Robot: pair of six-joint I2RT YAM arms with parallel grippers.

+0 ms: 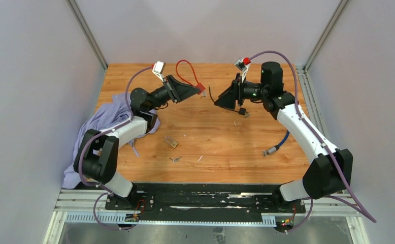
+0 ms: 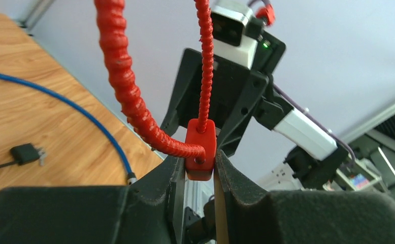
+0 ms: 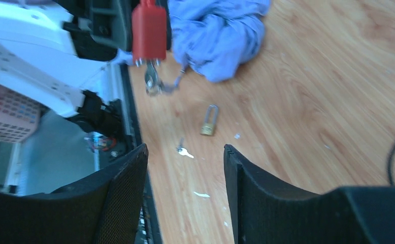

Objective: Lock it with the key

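Note:
My left gripper (image 1: 197, 88) is raised, shut on a red padlock with a looped red cable shackle (image 2: 128, 76). A silver key (image 3: 152, 79) hangs below the red padlock in the right wrist view. My right gripper (image 1: 219, 101) faces it from the right, its fingers apart with nothing between them. A brass padlock (image 1: 170, 142) (image 3: 208, 126), shackle upward in the image, lies on the table, with small loose keys (image 1: 175, 159) (image 3: 184, 152) nearer the front edge.
A lilac cloth (image 1: 86, 134) covers the table's left side. A blue cable (image 1: 283, 140) lies at the right, and a black cable with a connector (image 1: 242, 111) at the back middle. The centre front of the table (image 1: 221, 157) is mostly clear.

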